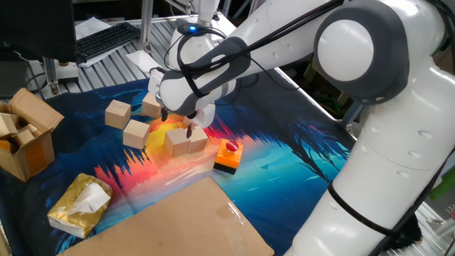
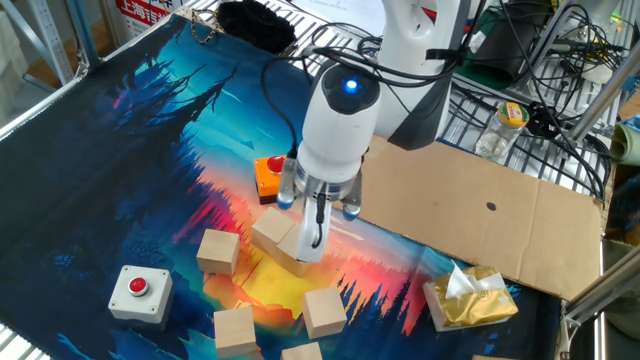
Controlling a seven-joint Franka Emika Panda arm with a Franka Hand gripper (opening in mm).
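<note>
Several plain wooden cubes lie on the colourful cloth. In exterior view 1, two cubes stand side by side, a left one (image 1: pixel 176 144) and a right one (image 1: pixel 197 141). Farther left are three more: a near cube (image 1: pixel 136 134), a far-left cube (image 1: pixel 117 114) and a back cube (image 1: pixel 151 105). My gripper (image 1: pixel 177 123) hangs just above and behind the touching pair, its dark fingertips apart, and I see nothing held between them. In exterior view 2 the white hand (image 2: pixel 313 238) partly covers one of the paired cubes (image 2: pixel 289 256) and the fingertips are hidden.
An orange box with a red button (image 1: pixel 228 154) stands right of the pair. A white button box (image 2: pixel 140 297) sits apart on the cloth. Around the edges are a gold tissue pack (image 1: pixel 82 206), a cardboard sheet (image 1: pixel 178 224) and an open carton of blocks (image 1: pixel 35 153).
</note>
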